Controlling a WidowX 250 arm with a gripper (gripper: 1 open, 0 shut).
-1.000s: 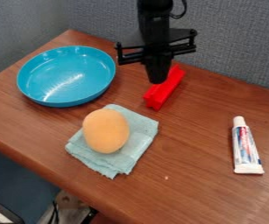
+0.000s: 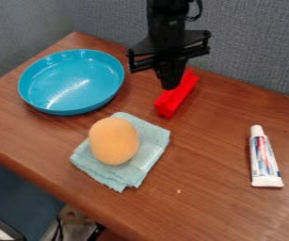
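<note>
My black gripper point(image 2: 169, 73) hangs at the top centre, pointing down just above the far end of a red bar point(image 2: 177, 96) lying on the wooden table. It looks shut, with nothing visible between its fingers; whether it touches the bar cannot be told. A blue plate point(image 2: 70, 82) sits at the back left. An orange rounded object point(image 2: 114, 140) rests on a folded pale green cloth point(image 2: 143, 156) near the middle front. A white toothpaste tube point(image 2: 264, 158) lies on the right.
A grey padded wall point(image 2: 253, 52) stands behind the table point(image 2: 210, 202). The right front of the table is bare wood. The table's left edge drops to a dark floor with some cables at the bottom left.
My gripper has shifted very slightly. The objects on the table look unmoved.
</note>
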